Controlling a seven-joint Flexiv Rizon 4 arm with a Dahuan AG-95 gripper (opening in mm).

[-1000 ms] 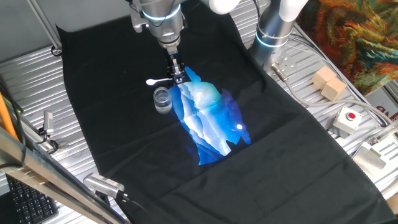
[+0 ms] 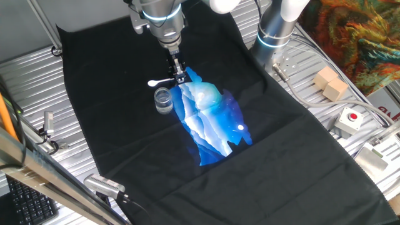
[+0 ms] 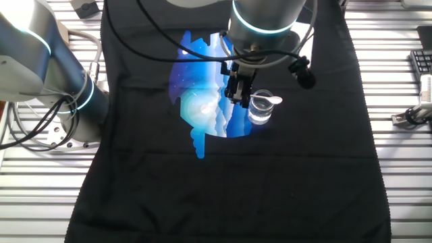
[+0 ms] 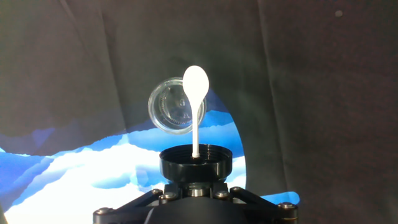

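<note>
A white spoon (image 4: pixel 196 88) points straight out from my gripper, its bowl at the far end. The handle runs into a round black piece (image 4: pixel 196 169) at the fingertips; the gripper is shut with the spoon held there, though the finger contact is hidden. In exterior view 1 the spoon (image 2: pixel 160 82) sticks out sideways to the left of the gripper (image 2: pixel 179 76). A clear glass jar (image 2: pixel 164 102) stands upright on the dark cloth close by. From the wrist, the spoon overlaps the right rim of the jar (image 4: pixel 166 111). Their height apart is unclear.
Black cloth (image 2: pixel 125 150) with a blue and white printed or projected picture (image 2: pixel 209 125) covers the table. Wooden blocks (image 2: pixel 334 89) and a red-button box (image 2: pixel 347 121) lie off the cloth at right. A camera (image 2: pixel 104 186) stands near the front left. Much of the cloth is bare.
</note>
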